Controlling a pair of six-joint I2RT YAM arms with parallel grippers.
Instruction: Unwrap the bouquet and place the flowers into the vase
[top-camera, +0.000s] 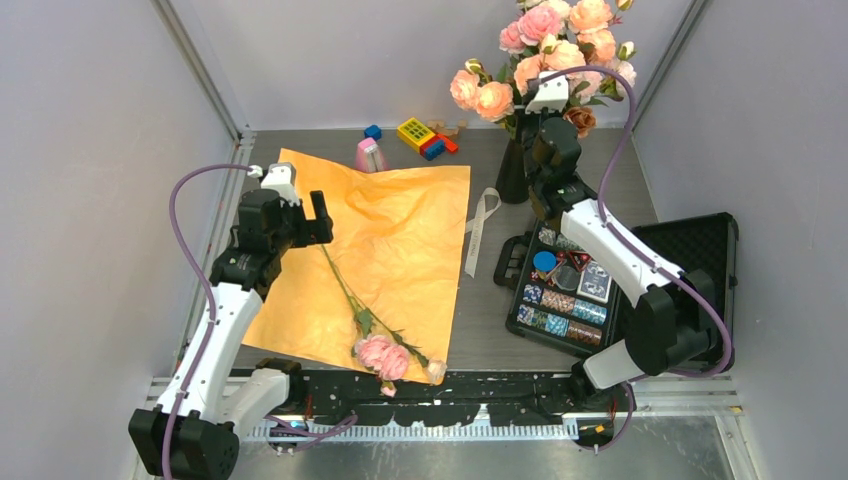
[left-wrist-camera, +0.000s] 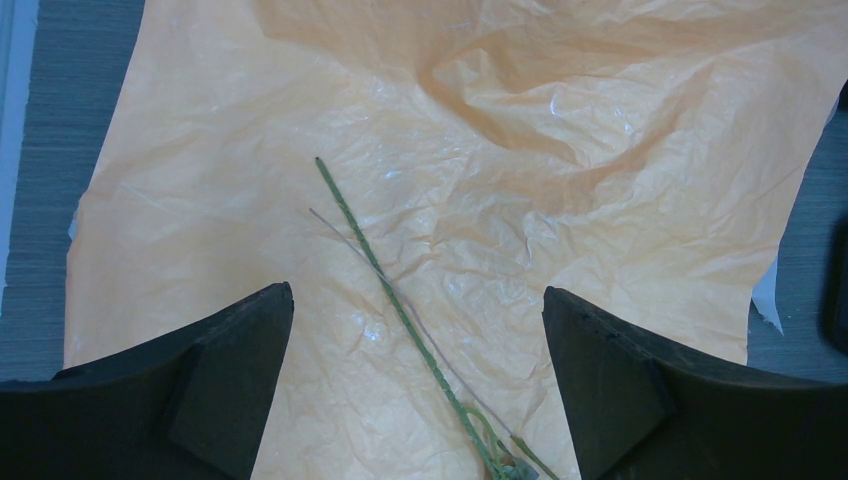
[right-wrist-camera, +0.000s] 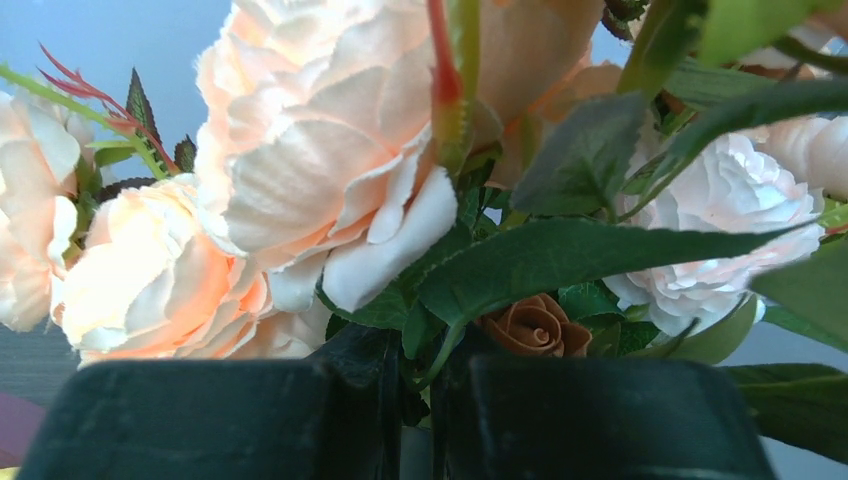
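At the back right stands a dark tall vase (top-camera: 512, 172), crowded with peach and pink flowers (top-camera: 497, 100). My right gripper is beside the vase, its tip hidden by its own arm in the top view. In the right wrist view my right gripper is shut on a green flower stem; that flower's large peach bloom (right-wrist-camera: 320, 140) rises above the fingers, among other blooms. A pink flower (top-camera: 376, 354) lies on the orange paper (top-camera: 400, 230). My left gripper hangs open above its bare stem (left-wrist-camera: 350, 215), holding nothing.
Right of the paper lie a pale ribbon (top-camera: 478, 235) and an open black case (top-camera: 520, 325) with chips and cards. Toy blocks (top-camera: 416, 134) and a pink item (top-camera: 370, 155) sit along the back. Walls close in the sides.
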